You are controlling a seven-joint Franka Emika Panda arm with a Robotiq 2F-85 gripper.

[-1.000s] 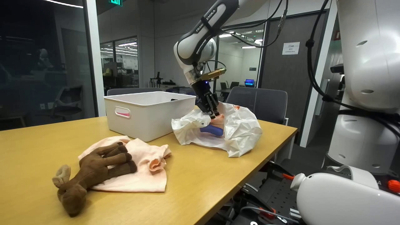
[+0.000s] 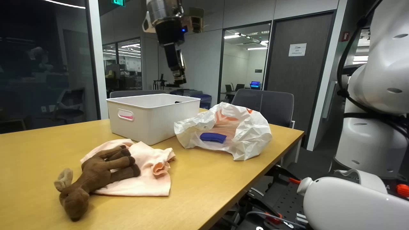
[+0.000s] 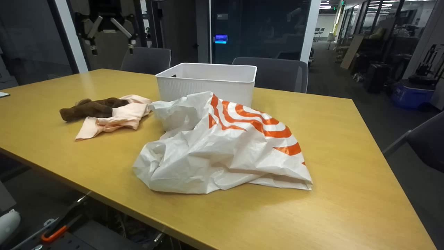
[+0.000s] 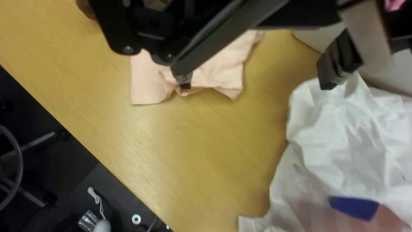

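Note:
My gripper [image 2: 179,80] hangs open in the air above the table, near the white basket in exterior view 1. In exterior view 2 the gripper [image 3: 112,49] shows its two fingers spread, nothing between them. A dark blue object [image 2: 213,137] lies in the mouth of the crumpled white plastic bag [image 2: 251,136]; the wrist view shows this blue object [image 4: 354,207] at lower right. The brown plush animal [image 2: 97,170] rests on its side, partly on a pale pink cloth [image 2: 153,183]. Below the spread fingers, the wrist view has the pink cloth [image 4: 148,87] and bare table.
Behind the bag stands the white basket [image 2: 153,120], with something pink visible through its handle hole. The bag [image 3: 233,154] hides the blue object in exterior view 2. Bare wooden table [image 3: 353,200] lies to the right of the bag there.
My gripper has risen away from the bag's opening and moved left in exterior view 1. The blue object now lies alone, lower in the bag's mouth, and the bag has shifted slightly.

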